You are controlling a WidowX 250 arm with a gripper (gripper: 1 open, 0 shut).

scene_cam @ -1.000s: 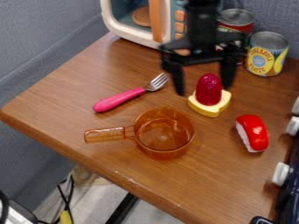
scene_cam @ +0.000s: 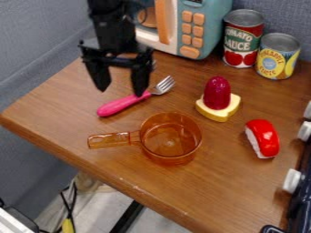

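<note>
My black gripper (scene_cam: 119, 73) hangs over the back left of the wooden table, its dark fingers spread apart, above and left of a pink fork (scene_cam: 127, 102). An amber pan (scene_cam: 170, 141) with its handle pointing left is near the middle. A red upright object (scene_cam: 217, 92) stands on a yellow piece (scene_cam: 219, 111). A red-and-white item (scene_cam: 263, 137) lies to the right.
A toy microwave (scene_cam: 183, 27) and two cans, tomatoes (scene_cam: 242, 41) and a yellow one (scene_cam: 277, 57), stand at the back. A dark object with white knobs (scene_cam: 299, 191) edges the right side. The left table area is clear.
My gripper has moved from the right, above the red object, leftward across the table to the back left. The objects on the table look unchanged.
</note>
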